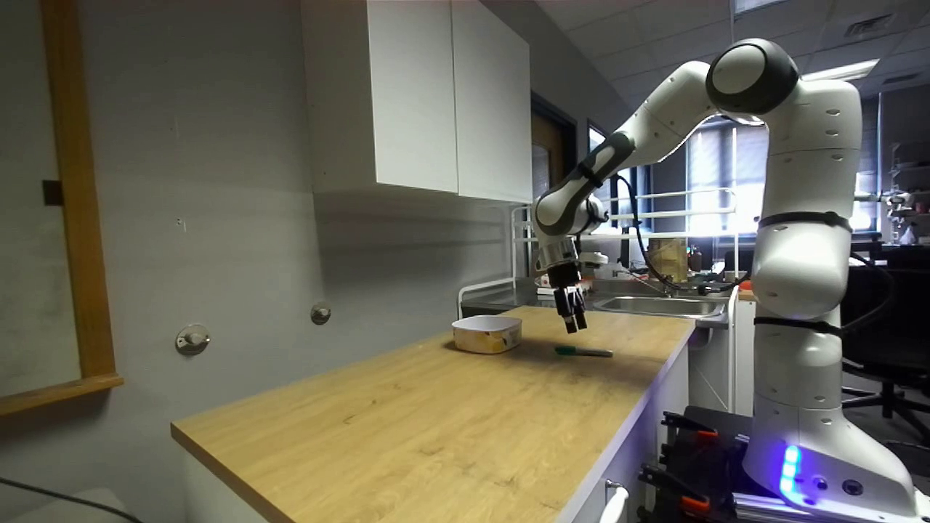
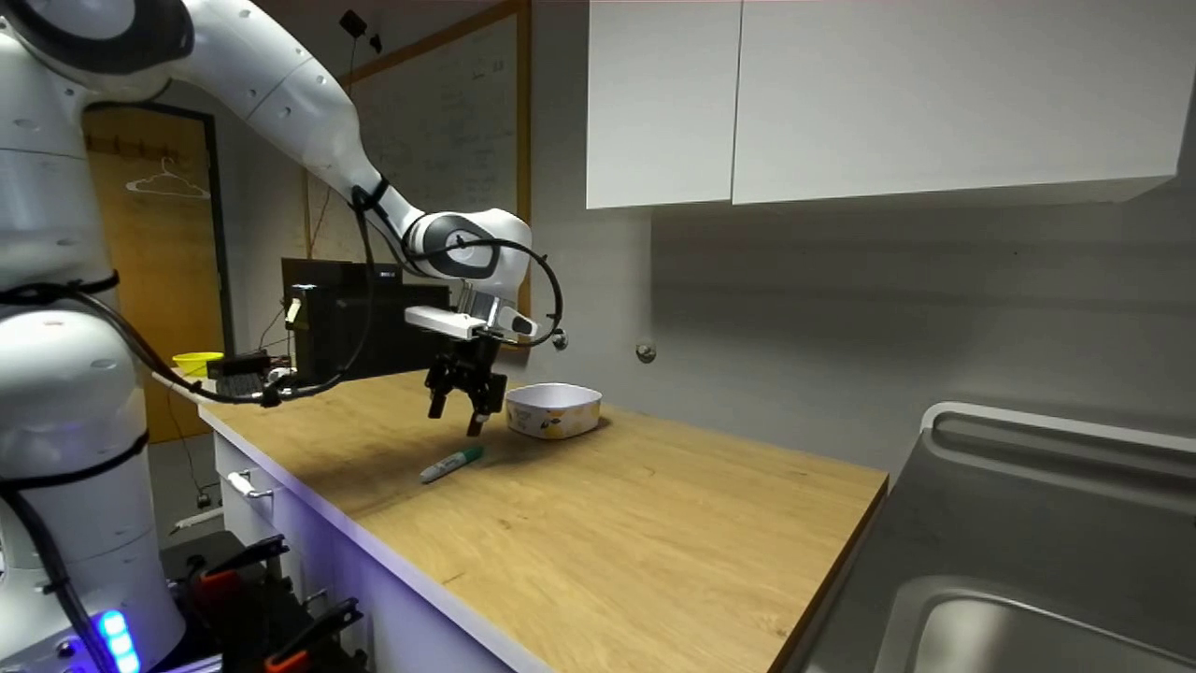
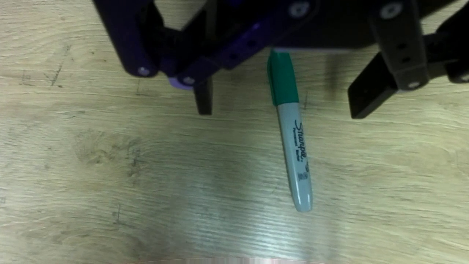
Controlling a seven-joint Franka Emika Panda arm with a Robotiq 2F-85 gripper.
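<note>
A grey Sharpie marker with a green cap lies flat on the wooden counter; it also shows in exterior view 1 as a small marker and in exterior view 2 as the marker. Above it hangs my open gripper, its two fingers spread on either side of the marker in the wrist view, with empty space between them. Clear height separates the fingertips from the marker in exterior view 2. The upper end of the cap is partly covered by the gripper body in the wrist view.
A white patterned bowl stands on the counter close to the gripper, toward the wall. White cabinets hang above the wall side. A metal sink lies beyond the counter's end. Much of the counter top is bare.
</note>
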